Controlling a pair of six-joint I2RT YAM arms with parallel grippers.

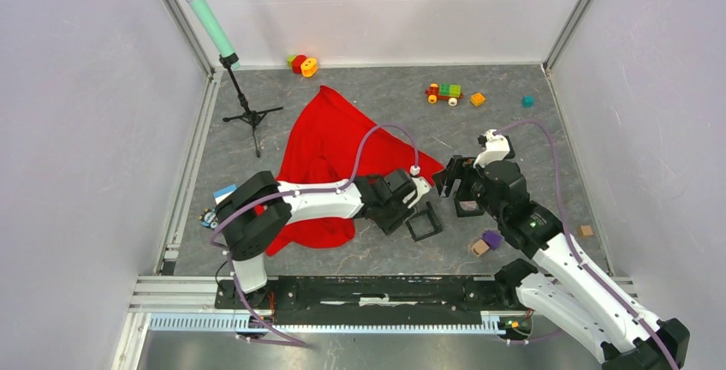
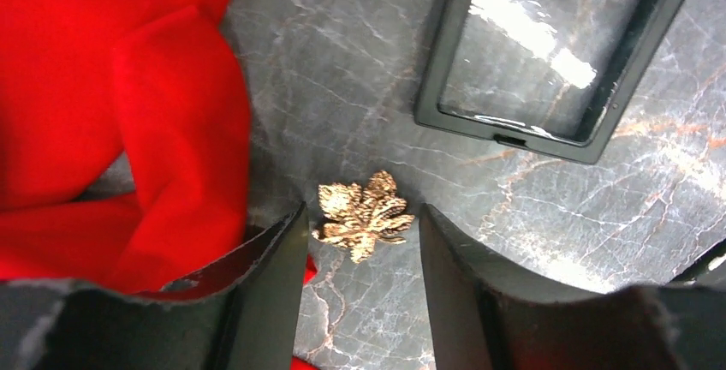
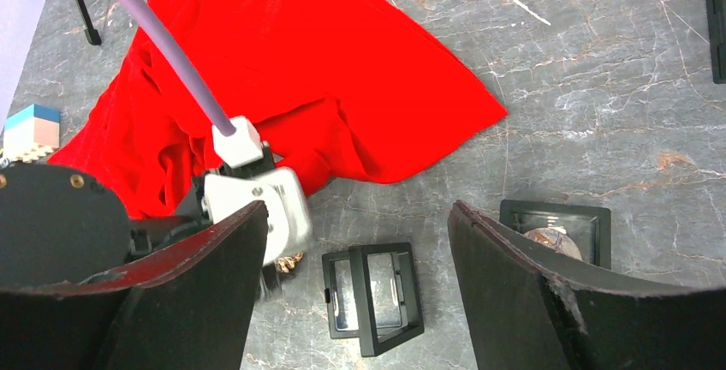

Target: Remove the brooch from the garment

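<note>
A gold flower-shaped brooch (image 2: 363,217) shows over the grey marbled surface, between the fingertips of my left gripper. Those fingers are parted, with narrow gaps on both sides of it. To the left spreads the red garment (image 2: 184,130); a small red patch also shows behind the left finger. In the right wrist view the brooch (image 3: 289,261) peeks out partly from behind the left arm's gripper. My right gripper is open, nothing between its fingers, to the right of the cloth.
An open black frame box (image 2: 595,152) stands close to the left gripper. Another black box (image 3: 602,237) with a clear round item lies farther right. A purple block (image 1: 491,239) and toys are scattered about; a tripod (image 1: 248,116) stands at back left.
</note>
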